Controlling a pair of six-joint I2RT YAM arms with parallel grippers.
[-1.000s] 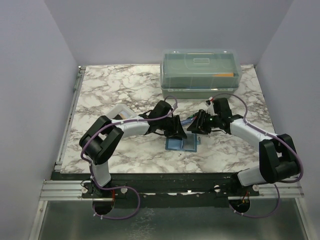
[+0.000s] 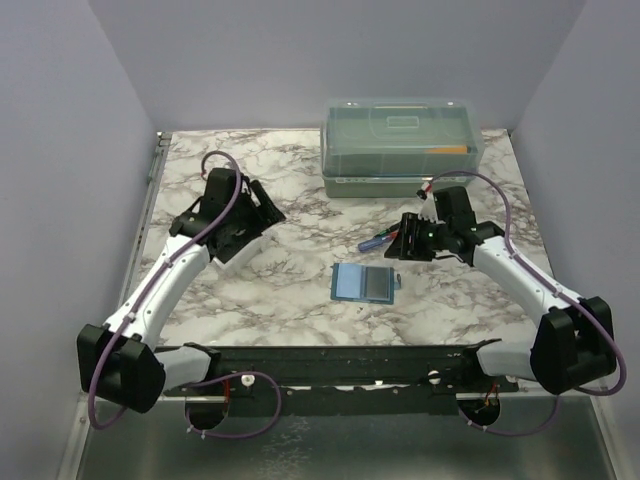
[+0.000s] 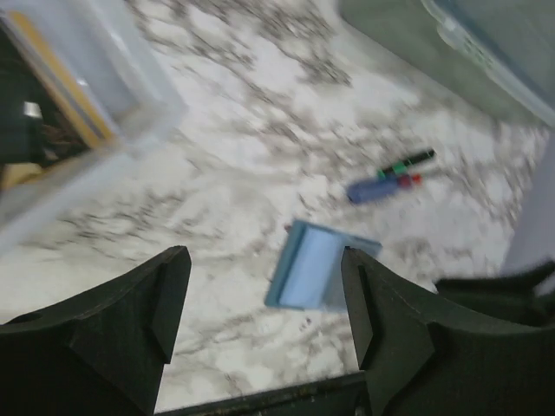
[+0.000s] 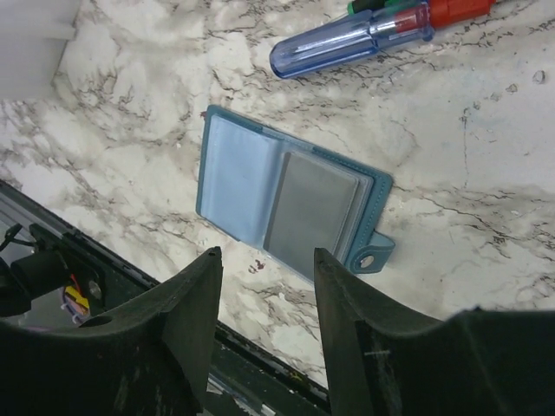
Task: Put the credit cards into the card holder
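The card holder (image 2: pixel 349 282), light blue with a grey section on its right, lies open flat on the marble table, seen in the top and right wrist views (image 4: pixel 234 173). My left gripper (image 2: pixel 267 205) is open over a white tray at the left; its view is blurred, with nothing between its fingers. My right gripper hangs just above and right of the holder, fingers apart with nothing between them. Whether any loose cards lie in the white tray cannot be told.
Blue, red and green pen-like items (image 4: pixel 347 48) lie behind the holder. A large lidded clear-green box (image 2: pixel 400 140) stands at the back right. The white tray (image 2: pixel 240 255) is partly under the left arm. The middle-left table is clear.
My left gripper has swung from over the card holder back and left to above the white tray. My right arm has moved only slightly.
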